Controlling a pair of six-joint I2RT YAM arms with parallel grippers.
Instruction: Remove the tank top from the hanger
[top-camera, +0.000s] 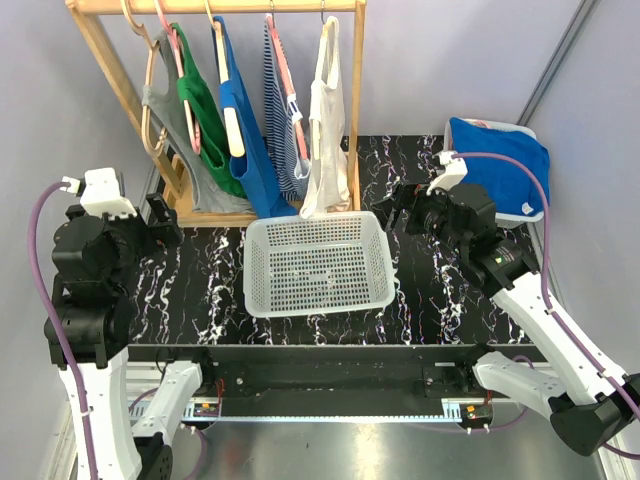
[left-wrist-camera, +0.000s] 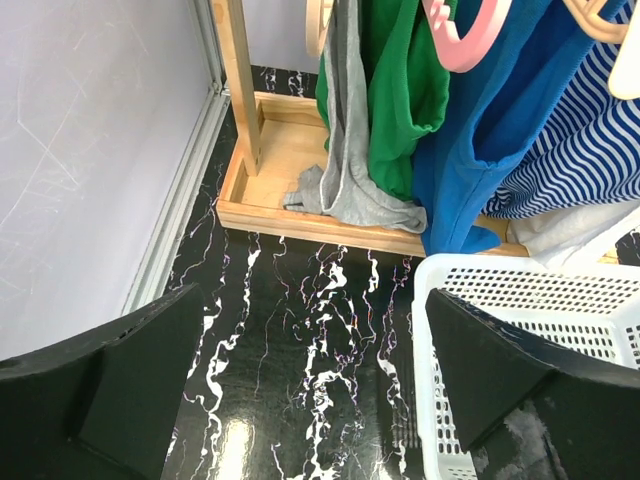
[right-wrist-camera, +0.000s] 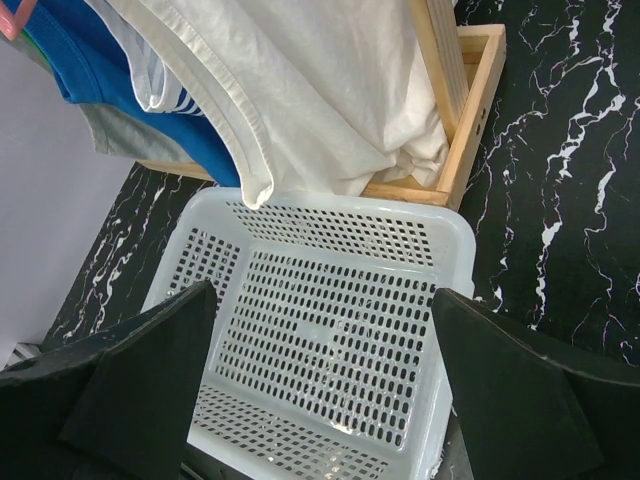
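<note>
Several tops hang on a wooden rack: a grey one, a green one, a blue one, a striped one and a white tank top at the right, which also fills the upper right wrist view. My left gripper stands open left of the rack's front, nothing between its fingers. My right gripper is open, right of the white top and near the basket's corner, with nothing between its fingers.
An empty white perforated basket sits in front of the rack. A second container with blue cloth stands at the back right. Bare black marble surface lies either side of the basket. Walls close in left and right.
</note>
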